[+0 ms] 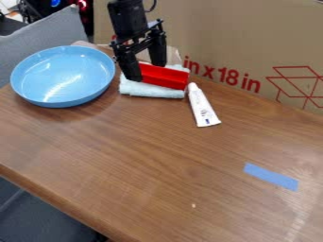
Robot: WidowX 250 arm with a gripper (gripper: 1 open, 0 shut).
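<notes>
The black gripper (145, 62) is open, its fingers hanging over a red box (164, 77), one finger at the box's left end and the other behind its top. The red box rests on a folded white cloth (147, 90) on the wooden table. A white tube (202, 106) lies to the right of the box. A blue plate (60, 74) sits at the left.
A cardboard box (259, 52) stands along the back. A grey object (32, 41) is at the upper left. A blue tape strip (270, 176) is on the right. The table's front and middle (145, 175) are clear.
</notes>
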